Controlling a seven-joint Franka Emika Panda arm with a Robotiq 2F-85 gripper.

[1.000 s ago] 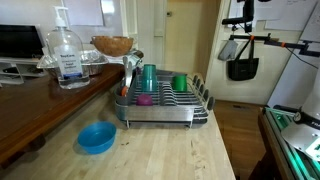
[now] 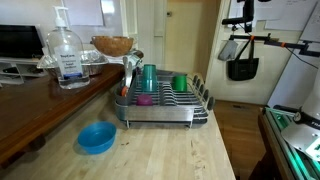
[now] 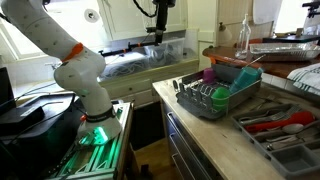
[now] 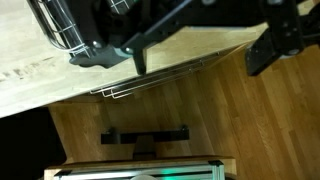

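Note:
My gripper [image 3: 155, 28] hangs high in the air, well above the counter and partly cut off at the top of exterior view 1. Apart from each other in the wrist view are its two dark fingers, and nothing is held between them. A metal dish rack [image 2: 160, 114] stands on the wooden counter. It holds a teal cup [image 2: 149, 78], a green cup [image 2: 180, 82] and a small pink cup [image 2: 144, 100]. To the front left of the rack, a blue bowl [image 2: 97, 137] rests on bare wood.
A soap bottle [image 2: 68, 55] and a copper-coloured bowl [image 2: 113, 45] are on the raised shelf. To the right of the rack in exterior view 2 lies a cutlery tray [image 3: 285, 128]. The counter's front middle [image 2: 155, 155] is clear.

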